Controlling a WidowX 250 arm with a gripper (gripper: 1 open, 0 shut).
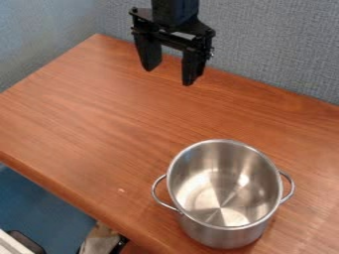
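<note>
My black gripper (pixel 171 63) hangs at the top centre of the camera view, above the back of the wooden table (pixel 93 119). Its two fingers stand wide apart with nothing between them. A steel pot (pixel 223 226) with two side handles stands at the front right of the table, well below and in front of the gripper, and looks empty.
The left and middle of the table are bare. Grey padded walls (pixel 272 50) run along the back and left. Past the front left edge lie a blue floor (pixel 27 203) and some unclear objects at the bottom corner.
</note>
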